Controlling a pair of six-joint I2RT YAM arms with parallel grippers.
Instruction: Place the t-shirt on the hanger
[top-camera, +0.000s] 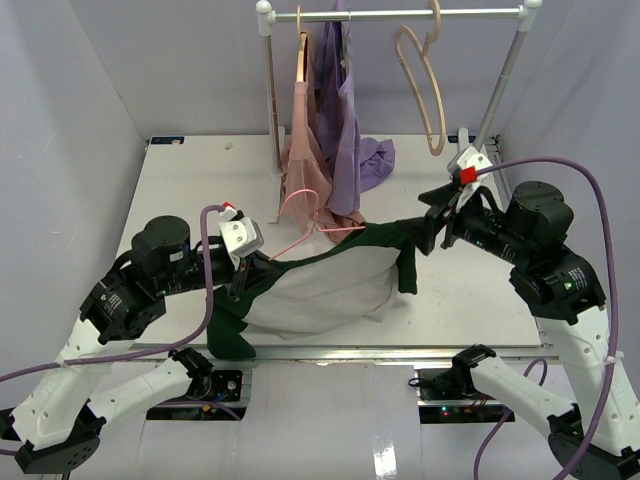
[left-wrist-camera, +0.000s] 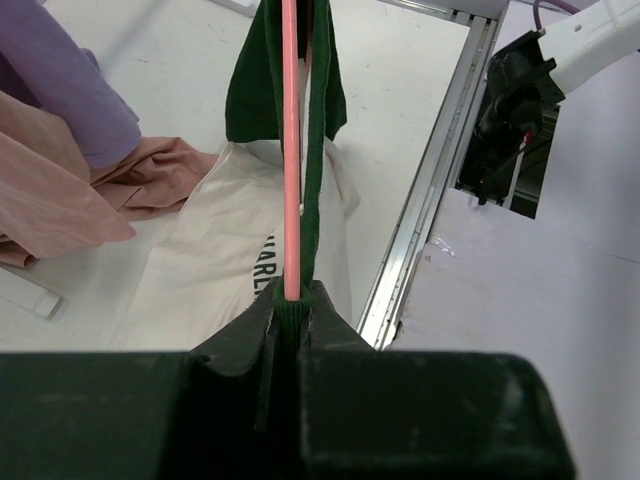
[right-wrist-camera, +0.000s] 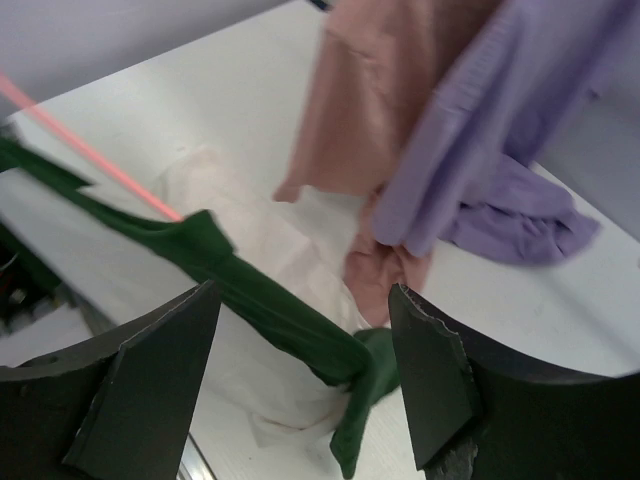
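A pink hanger (top-camera: 308, 224) (left-wrist-camera: 291, 150) sits inside the upper part of the green and white t shirt (top-camera: 330, 285) (right-wrist-camera: 265, 305). My left gripper (top-camera: 257, 270) is shut on the shirt's green cloth and the hanger's end. My right gripper (top-camera: 432, 215) is at the shirt's right end in the top view; in its wrist view the fingers stand apart, open, with the green cloth hanging beyond and between them, apparently loose.
A rack (top-camera: 380, 15) holds a pink garment (top-camera: 305, 140), a purple garment (top-camera: 340, 150) and an empty wooden hanger (top-camera: 425, 80). The white table (top-camera: 190, 180) is clear at the back left and right.
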